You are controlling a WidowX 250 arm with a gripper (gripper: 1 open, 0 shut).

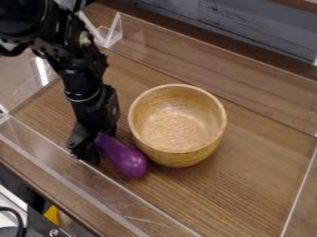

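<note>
A purple eggplant [126,161] lies on the wooden table at the lower middle, angled from upper left to lower right. My black gripper [93,146] reaches down from the top left to its upper-left end, with its fingers low around that end. Whether they are closed on it I cannot tell. A light wooden bowl [177,118] stands just right of the eggplant and the gripper.
Bare table [247,185] is free to the right and behind the bowl. A clear plastic edge and the table's edge run along the left. A grey wall board closes off the back right.
</note>
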